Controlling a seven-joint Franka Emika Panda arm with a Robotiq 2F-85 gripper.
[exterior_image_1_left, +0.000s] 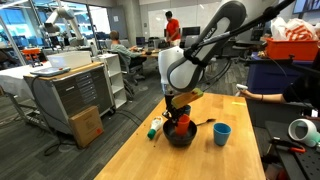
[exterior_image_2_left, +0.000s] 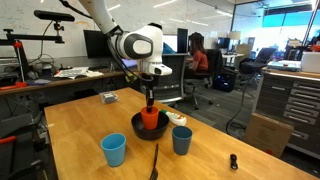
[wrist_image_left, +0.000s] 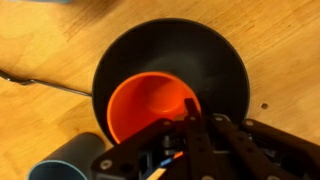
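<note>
An orange cup (exterior_image_1_left: 182, 125) is inside the outline of a black bowl (exterior_image_1_left: 180, 139) on the wooden table. In exterior view 2 the orange cup (exterior_image_2_left: 150, 117) stands upright, its lower part behind the near rim of the bowl (exterior_image_2_left: 137, 128). Whether its base touches the bowl's bottom is hidden. From the wrist view, my gripper is shut on the rim of the orange cup (wrist_image_left: 148, 100), with the black bowl (wrist_image_left: 215, 60) around it. The cup's inside looks empty.
Two blue cups, one nearer (exterior_image_2_left: 114, 151) and one to the right (exterior_image_2_left: 181, 141), stand around the bowl. A dark utensil (exterior_image_2_left: 154, 161) lies between them. A white and green item (exterior_image_1_left: 154, 129) is beside the bowl. The table's front left is clear.
</note>
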